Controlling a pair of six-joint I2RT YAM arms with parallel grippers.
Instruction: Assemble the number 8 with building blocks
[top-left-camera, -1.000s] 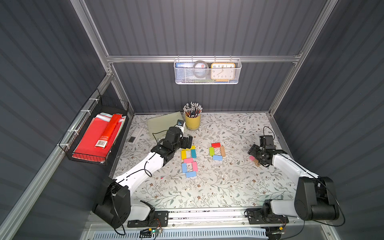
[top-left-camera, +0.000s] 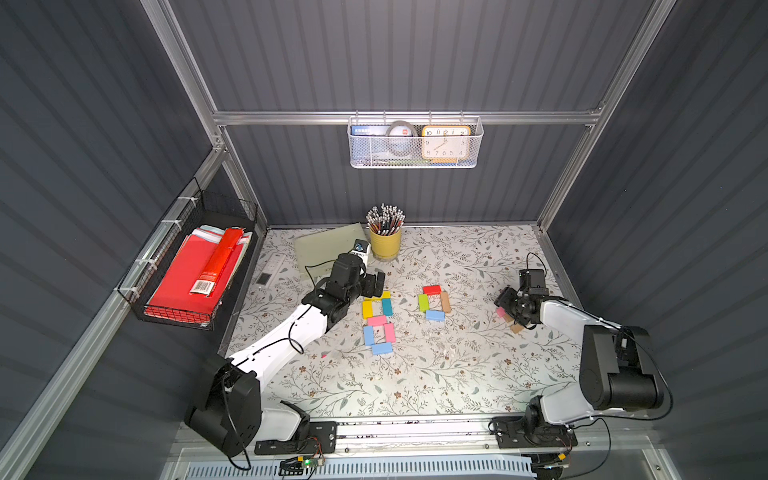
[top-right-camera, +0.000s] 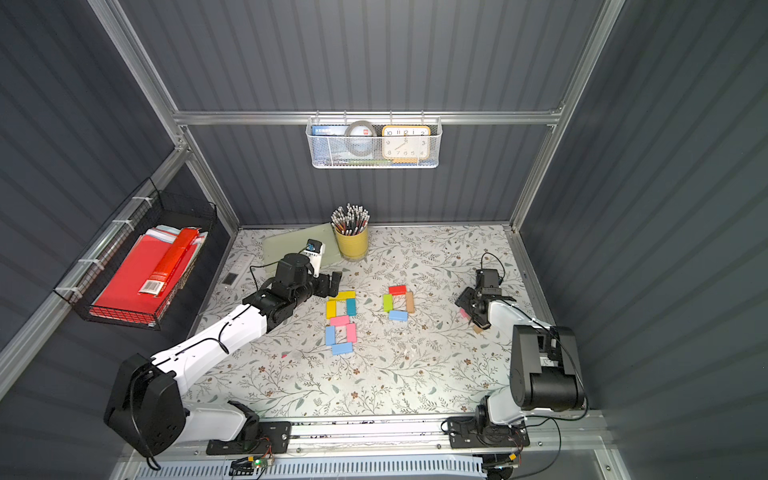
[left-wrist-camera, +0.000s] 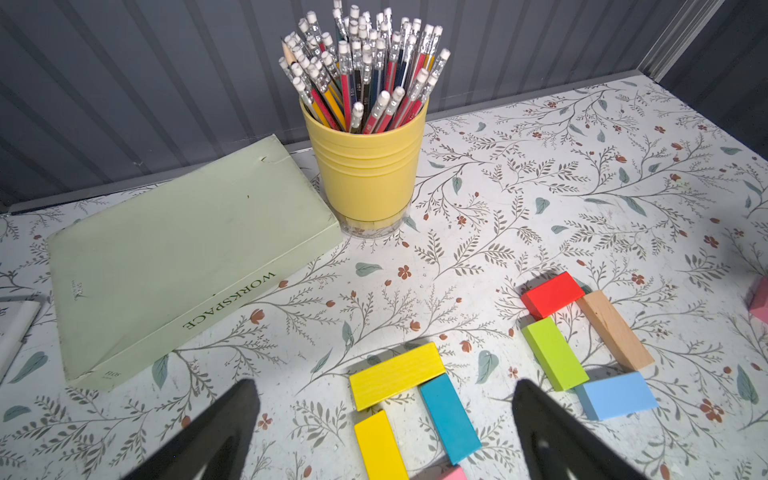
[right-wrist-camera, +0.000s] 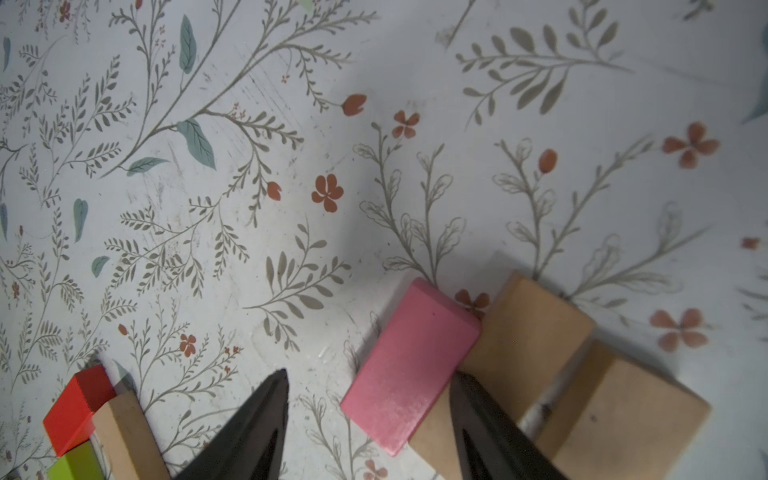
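On the left of the table an 8 outline is laid from a yellow block (left-wrist-camera: 397, 376), another yellow block (left-wrist-camera: 381, 445), a teal block (left-wrist-camera: 449, 417), pink and blue blocks (top-left-camera: 382, 348). To its right, a red block (left-wrist-camera: 552, 294), green block (left-wrist-camera: 555, 353), wooden block (left-wrist-camera: 614, 328) and light blue block (left-wrist-camera: 615, 395) form a closed ring. My left gripper (top-left-camera: 373, 285) is open and empty above the 8's top. At the right, my right gripper hovers part open over a pink block (right-wrist-camera: 412, 364), which lies against wooden blocks (right-wrist-camera: 528, 340); nothing is gripped.
Behind stand a yellow pencil cup (left-wrist-camera: 364, 176) and a flat green box (left-wrist-camera: 192, 248). A black wire basket (top-left-camera: 172, 313) hangs at the left wall. The table's front middle is free.
My right arm has shifted slightly, its elbow moving left, while its gripper stays near the pink and wooden blocks. The left arm and the laid-out blocks look unchanged.
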